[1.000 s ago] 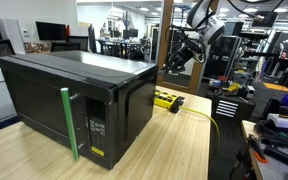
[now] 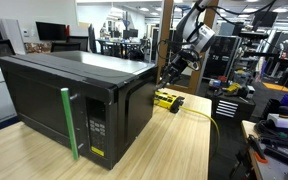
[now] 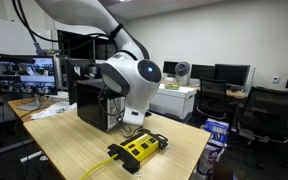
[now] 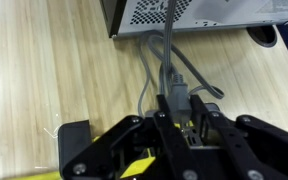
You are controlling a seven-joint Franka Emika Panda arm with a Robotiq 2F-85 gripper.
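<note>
A black microwave (image 2: pixel 59 100) stands on the wooden table; its vented metal back (image 4: pixel 199 12) shows at the top of the wrist view. From it a grey power cord (image 4: pixel 152 75) runs in loops over the table. My gripper is shut on the grey plug (image 4: pixel 181 97) at the cord's end, with cord rising past it. In exterior view 1 the gripper (image 2: pixel 165 80) is behind the microwave's right end, partly hidden. A yellow power strip (image 3: pixel 141 147) lies below and beside it, partly covered by the gripper in the wrist view.
A yellow cable (image 2: pixel 209 117) trails from the strip across the table. Black end caps sit on the strip. The table front right of the microwave is clear (image 2: pixel 174 150). Chairs stand beyond the table.
In exterior view 1 my arm has moved left, towards the microwave's rear. The microwave and the power strip stay where they were.
</note>
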